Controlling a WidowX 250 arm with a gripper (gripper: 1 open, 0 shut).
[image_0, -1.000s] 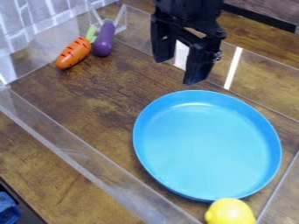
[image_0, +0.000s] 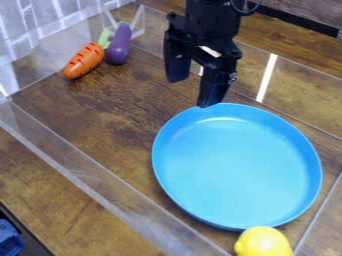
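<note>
The black robot gripper (image_0: 198, 72) hangs at the top centre over the wooden surface, above and behind a large blue plate (image_0: 235, 160). Its fingers stand apart, open, and nothing shows held between them. An orange carrot (image_0: 83, 61) and a purple eggplant (image_0: 119, 45) lie at the upper left, left of the gripper. A yellow round object (image_0: 263, 243) sits at the bottom right, in front of the plate.
The wooden surface (image_0: 80, 140) is otherwise clear at the left and middle. Clear walls edge it on the left. A small blue object (image_0: 8, 240) is at the bottom left corner. A green object is partly behind the eggplant.
The gripper has shifted somewhat to the left over the last second. The objects on the surface look unmoved.
</note>
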